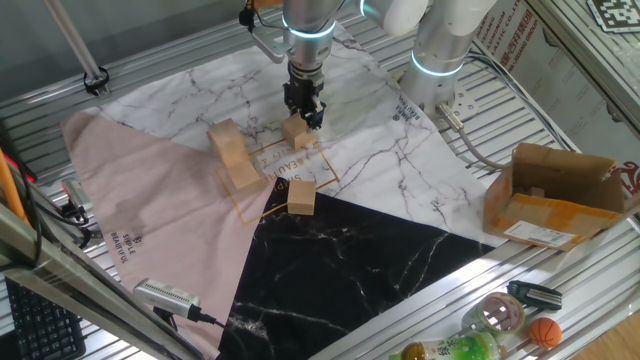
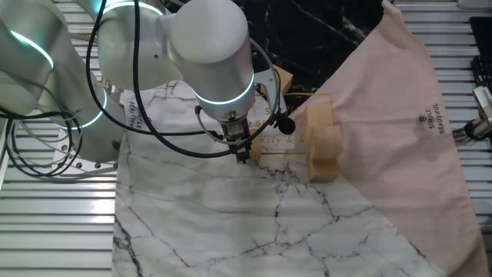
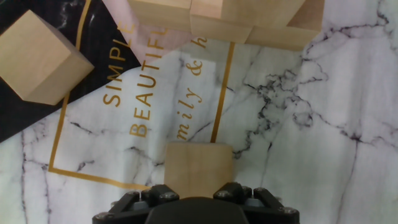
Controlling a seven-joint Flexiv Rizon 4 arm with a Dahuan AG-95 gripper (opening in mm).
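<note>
My gripper [image 1: 304, 116] is low over the white marble-print part of the cloth, right at a light wooden block [image 1: 295, 131]. In the wrist view this block [image 3: 199, 165] shows its pale face just beyond the gripper, its near end covered by the fingers [image 3: 163, 193]. Whether the fingers press on it or stand apart cannot be made out. Another block [image 1: 301, 197] lies alone at the tip of the black area. A row of joined or touching wooden blocks [image 1: 231, 150] lies to the left, near the pink area.
An open cardboard box [image 1: 545, 205] stands at the right edge. A tape roll [image 1: 500, 312], a small orange ball [image 1: 545, 332] and a green-labelled bottle [image 1: 465, 348] lie at the front right. The black cloth area [image 1: 330, 270] is mostly clear.
</note>
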